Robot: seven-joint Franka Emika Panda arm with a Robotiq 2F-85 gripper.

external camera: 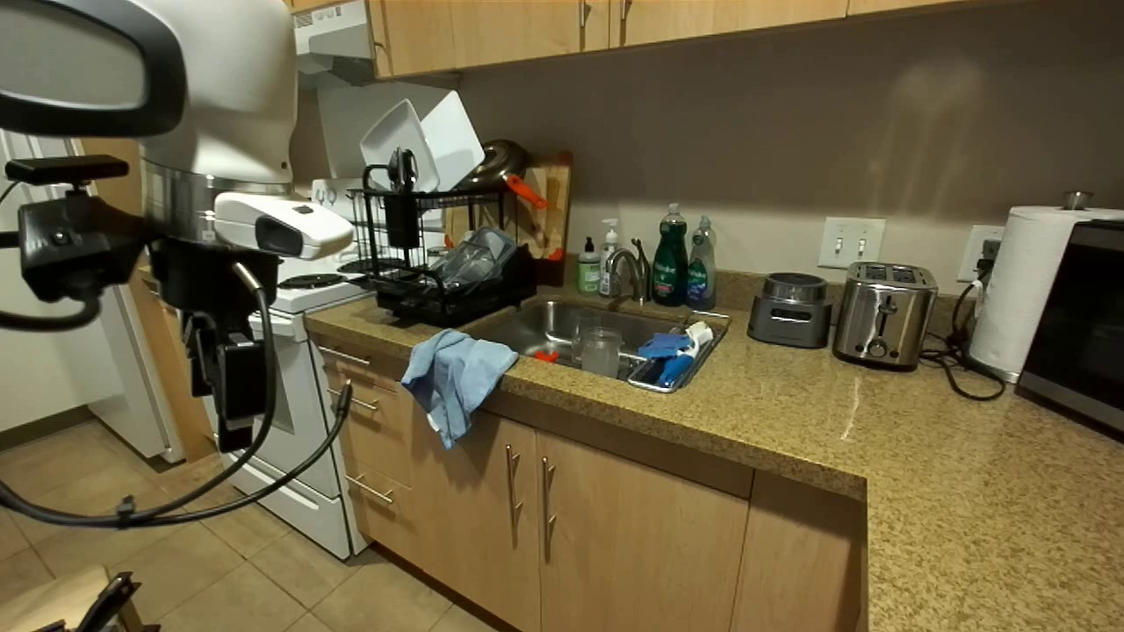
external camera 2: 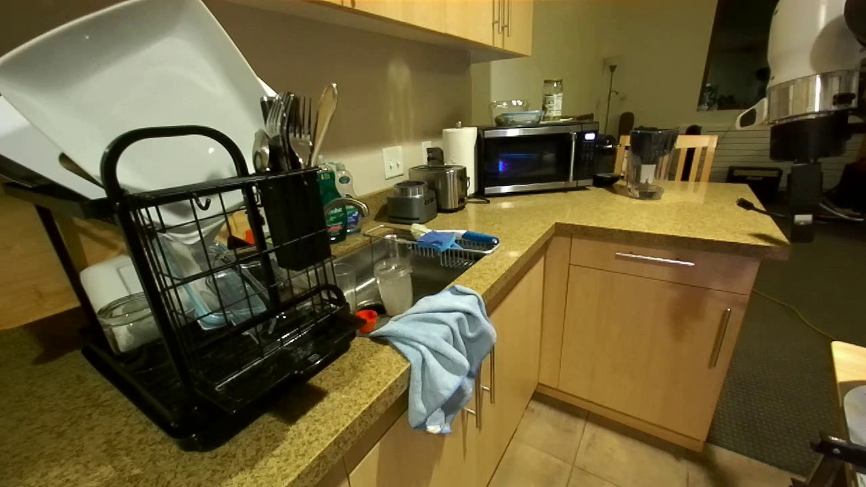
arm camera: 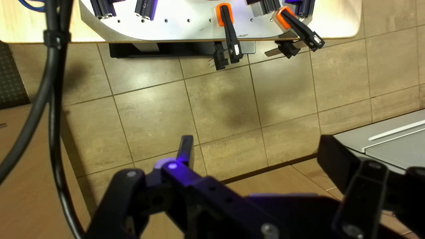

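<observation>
My gripper points down over the tiled floor, its two dark fingers wide apart and nothing between them in the wrist view. From the first exterior view, the gripper [external camera: 234,421] hangs at the left, in front of the stove and away from the counter. A light blue cloth [external camera: 458,381] drapes over the counter's front edge by the sink [external camera: 548,316]. Inside the sink stand clear cups [external camera 2: 394,285], with a small red item [external camera 2: 367,320] near them. A blue brush [external camera: 675,369] and a blue cloth [external camera: 665,344] lie in the rack at the sink's right side.
A black dish rack [external camera 2: 203,389] with plates and cutlery stands left of the sink. Soap bottles [external camera: 670,258], a toaster [external camera: 885,316] and a microwave [external camera 2: 537,158] line the back. The counter's right part [external camera: 980,506] is clear. A loose black cable [external camera: 306,458] hangs beside the gripper.
</observation>
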